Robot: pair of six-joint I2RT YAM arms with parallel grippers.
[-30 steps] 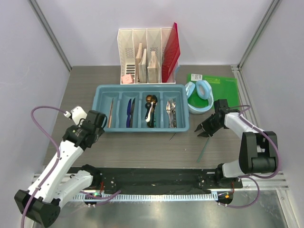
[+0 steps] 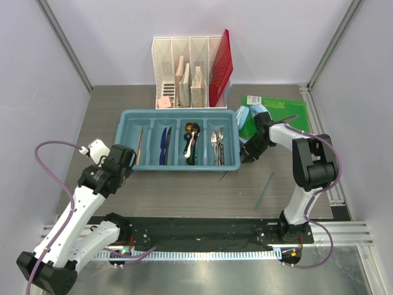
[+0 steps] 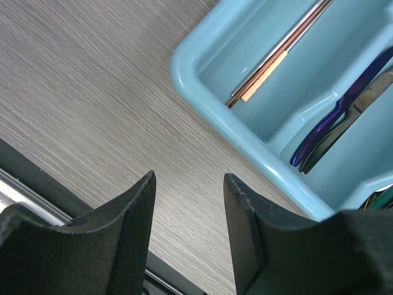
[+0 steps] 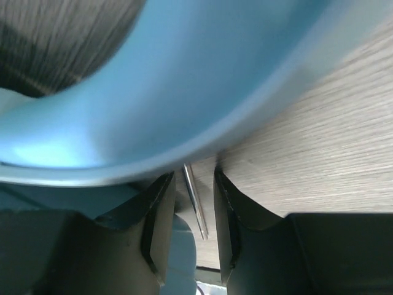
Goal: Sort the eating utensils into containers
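Observation:
A blue tray (image 2: 178, 167) holds utensils by compartment: chopsticks (image 3: 284, 48) on the left, knives (image 3: 344, 117), spoons (image 2: 192, 141), and forks (image 2: 217, 146) on the right. My right gripper (image 2: 244, 156) is down at the tray's right wall, partly open. Its wrist view shows a thin metal stick (image 4: 196, 206) lying on the table, seen through the gap between the fingers; one end is hidden. A teal chopstick (image 2: 264, 192) lies on the table at the front right. My left gripper stands open and empty over bare table, by the tray's front left corner.
A light-blue basket (image 2: 242, 115) with ring handles sits right of the tray, mostly hidden by the right arm, on a green sheet (image 2: 285, 110). A white rack (image 2: 163, 64) with a red panel (image 2: 221, 67) stands behind. Front table is mostly clear.
My right gripper has moved left and back to the tray's right wall. The tray has shifted slightly left, and the basket has shifted left a little. The left arm has barely moved.

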